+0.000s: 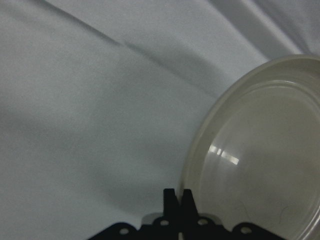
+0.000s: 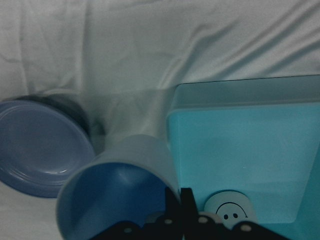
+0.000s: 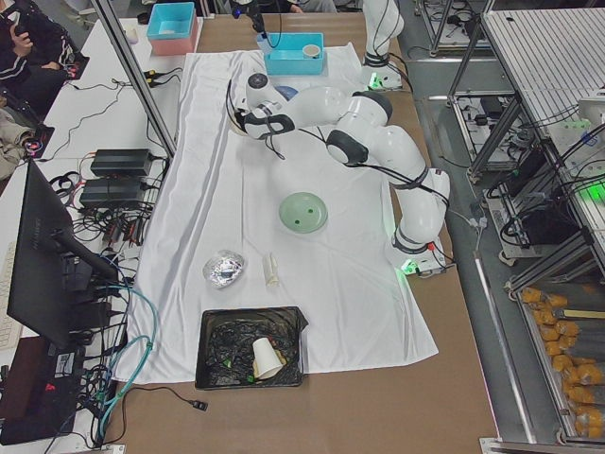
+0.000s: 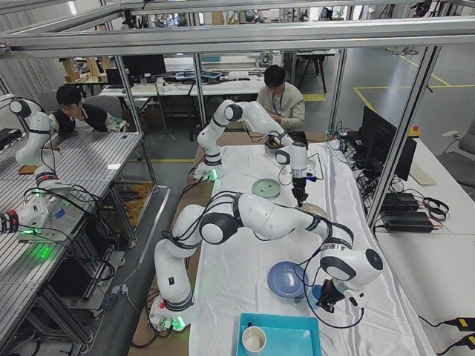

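In the left wrist view a beige plate point(image 1: 260, 155) lies on the white cloth, with my left gripper at its left rim, its fingers close together on that edge. In the right wrist view my right gripper is shut on the rim of a blue cup point(image 2: 115, 195), held beside a turquoise bin point(image 2: 240, 150) and a blue plate point(image 2: 40, 145). A white round item with a smiley face point(image 2: 227, 207) lies in the bin.
A green plate point(image 3: 302, 213), a foil item point(image 3: 224, 268) and a black lined container point(image 3: 248, 322) occupy the nearer cloth in the camera left view. Much cloth between them is bare.
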